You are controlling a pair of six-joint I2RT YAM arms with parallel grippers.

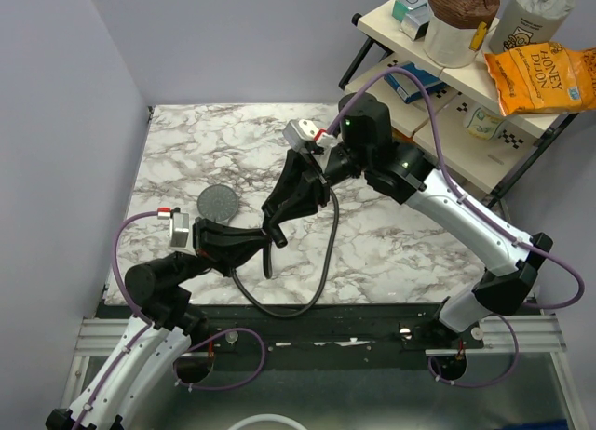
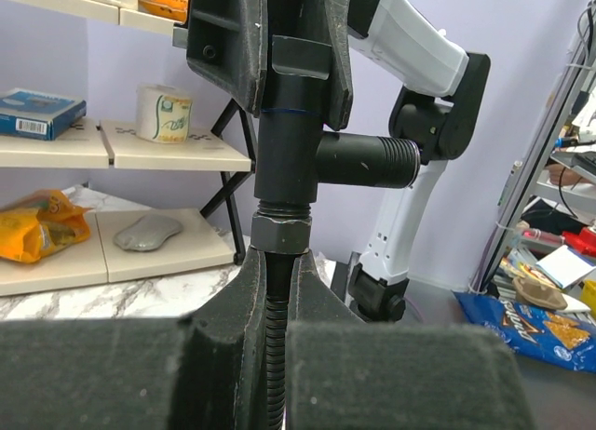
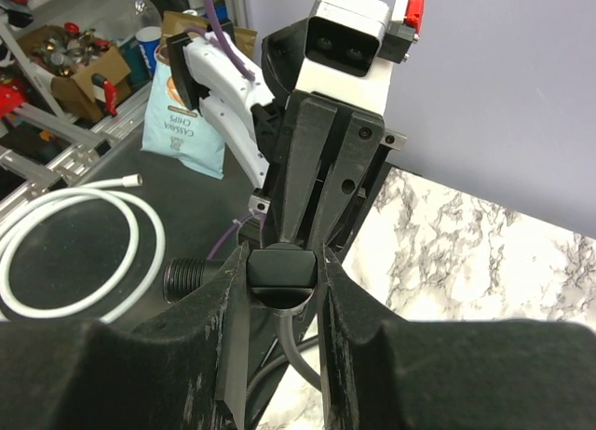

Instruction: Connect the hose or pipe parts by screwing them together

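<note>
Both grippers meet over the marble table. My left gripper (image 1: 263, 239) is shut on the hose (image 2: 276, 346) just below its threaded nut (image 2: 280, 230). Directly above, my right gripper is shut on a black tee fitting (image 2: 289, 160), whose ribbed side branch (image 2: 368, 160) points sideways. The nut sits against the fitting's lower end; I cannot tell how far it is threaded on. The dark hose loops down across the table (image 1: 321, 276). A round grey shower head (image 1: 219, 203) lies to the left.
Shelves (image 1: 452, 76) with bags and boxes stand at the back right. Walls bound the table at left and back. A coiled white hose (image 3: 140, 235) lies on the dark surface beyond the table's edge.
</note>
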